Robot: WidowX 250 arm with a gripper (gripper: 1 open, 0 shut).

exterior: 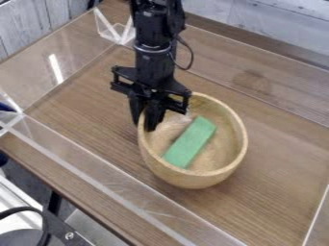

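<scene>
My black gripper point(150, 113) is shut on the left rim of a beige round bowl point(220, 165), in the middle of the camera view. A green oblong block point(191, 142) lies inside the bowl, tilted diagonally, to the right of my fingertips and apart from them. The fingertips are partly hidden by the rim and by the dark gripper body.
The wooden table point(77, 115) is bare to the left and right of the bowl. Clear edging runs along the front left, with a cable and grey hardware below. Walls or panels border the back.
</scene>
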